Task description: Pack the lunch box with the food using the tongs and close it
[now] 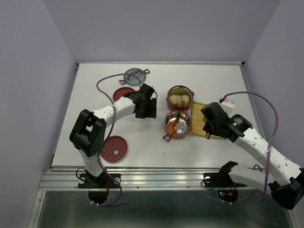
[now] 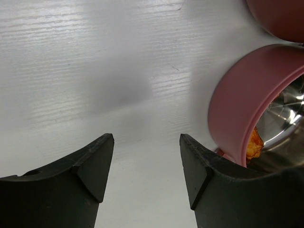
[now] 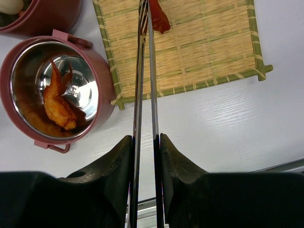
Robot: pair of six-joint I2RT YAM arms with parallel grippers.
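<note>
A pink pot (image 1: 183, 133) holds one fried chicken piece (image 3: 61, 107). A second pot (image 1: 170, 105) behind it holds round pale items. My left gripper hangs over bare table left of the pink pot, its fingers apart. My right gripper is shut on metal tongs (image 3: 154, 109), which reach over a bamboo mat (image 3: 212, 57). A reddish-brown food piece (image 3: 161, 21) shows beside the tongs' tips; whether they grip it is unclear.
A dark red lid (image 1: 119, 145) lies at the front left. Another lid (image 1: 121, 90) and a grey-topped lid (image 1: 130, 77) are at the back left. The table's front centre is clear.
</note>
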